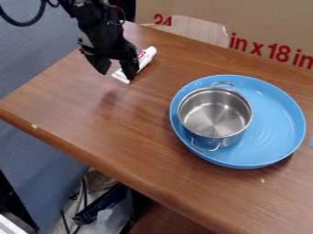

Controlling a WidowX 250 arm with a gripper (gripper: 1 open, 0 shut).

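A black robot gripper (115, 66) hangs at the upper left over the wooden table, its tips by a white tube with red markings (145, 58) lying there. Whether the fingers are on the tube or only beside it is hard to tell. On the right, a small steel pot (215, 119) with two handles stands on a blue plate (277, 136).
A cardboard box (263, 27) stands along the back. The table (123, 155) is clear at its middle and front left. Beyond its left edge are a grey-blue surface and some items below, including cables.
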